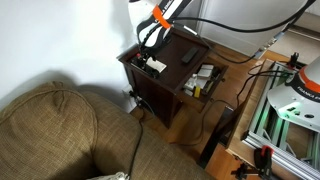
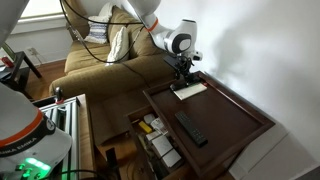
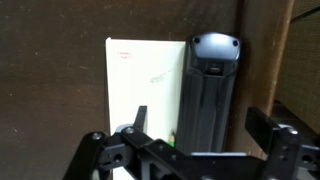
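In the wrist view, a long black object (image 3: 208, 95) with a shiny grey end lies along the right edge of a white card-like sheet (image 3: 135, 75). My gripper is open above them, with a finger to each side of the black object and nothing held. Its near end is hidden by the gripper. From outside, the gripper (image 2: 186, 76) is low over the dark cabinet top (image 2: 218, 120), by the corner near the sofa. The white sheet (image 2: 190, 90) shows beside it.
A dark remote-like object (image 2: 190, 128) lies farther along the top. Below, an open drawer (image 2: 160, 145) holds several small items. The cabinet's edge (image 3: 268, 50) runs close to the right finger, and a white wall (image 1: 60, 40) stands behind.
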